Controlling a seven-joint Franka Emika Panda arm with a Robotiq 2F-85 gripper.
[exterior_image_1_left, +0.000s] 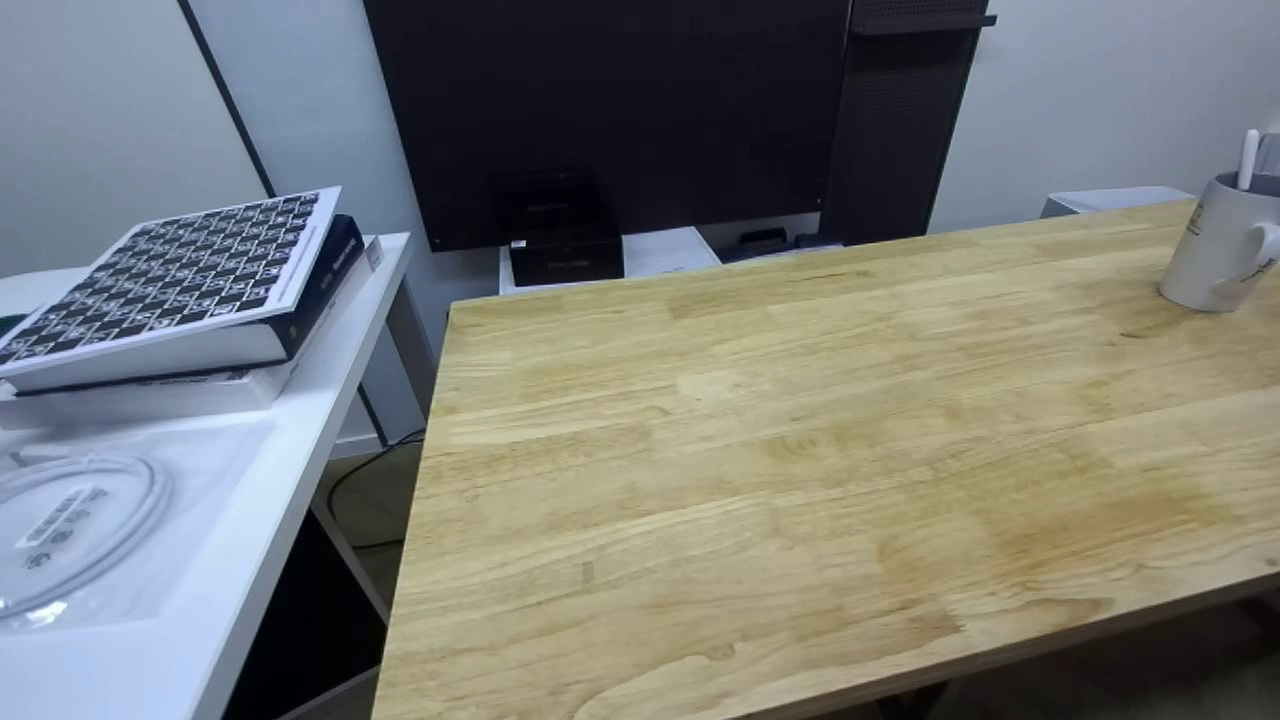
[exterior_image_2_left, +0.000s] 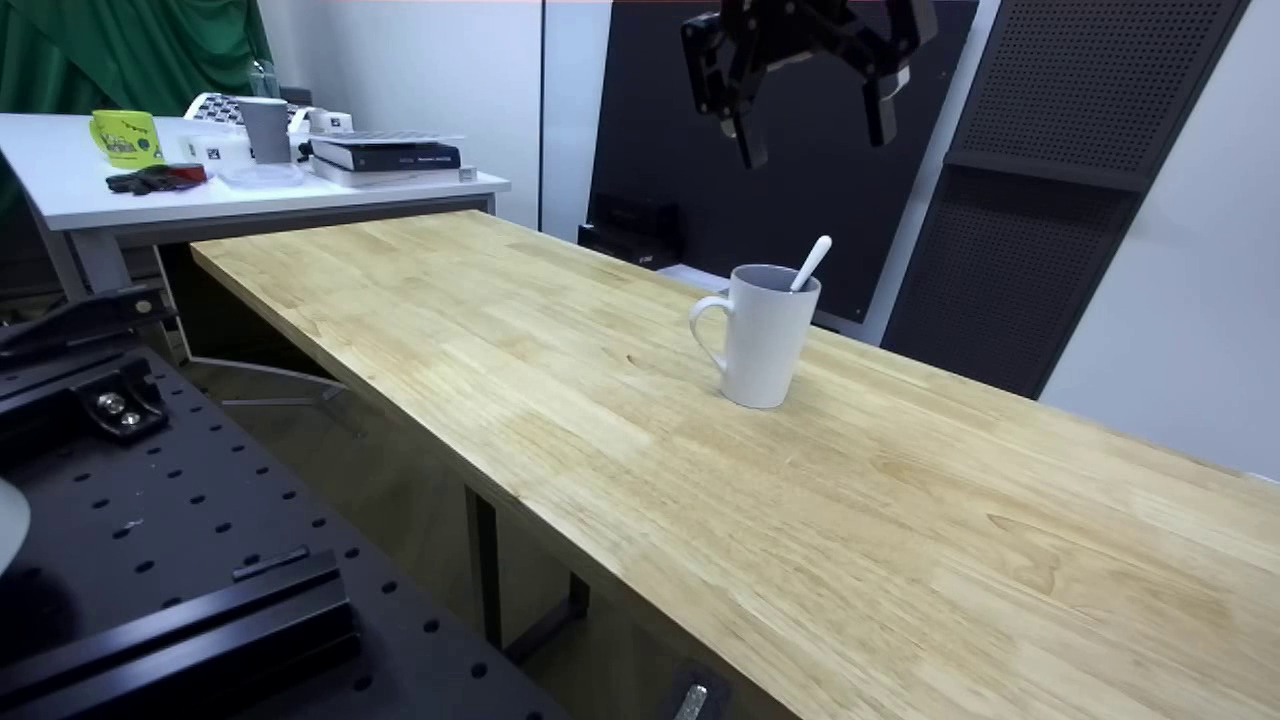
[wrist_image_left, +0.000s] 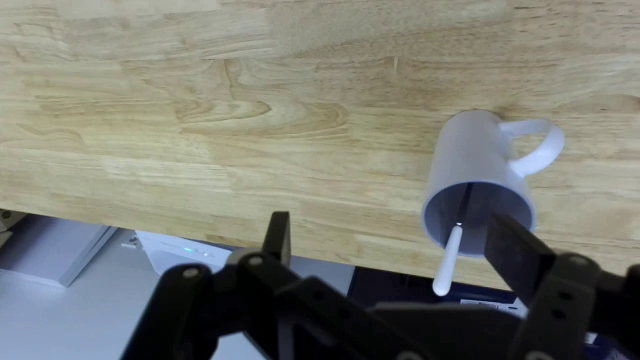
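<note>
A white mug stands upright on the wooden table, a white-handled utensil leaning in it and rising above its rim. High above the mug in exterior view 2 is my gripper, its fingers spread wide with nothing between them. From the wrist, the mug appears right of centre, its handle pointing right. One of my fingers overlaps part of the mug's rim in that view. At the right edge of exterior view 1 the mug is partly cut off; the gripper is out of that view.
Bare wooden tabletop stretches around the mug. A white side table carries a stack of books and a bagged cable. Its far part in exterior view 2 also bears a yellow-green mug and a grey cup.
</note>
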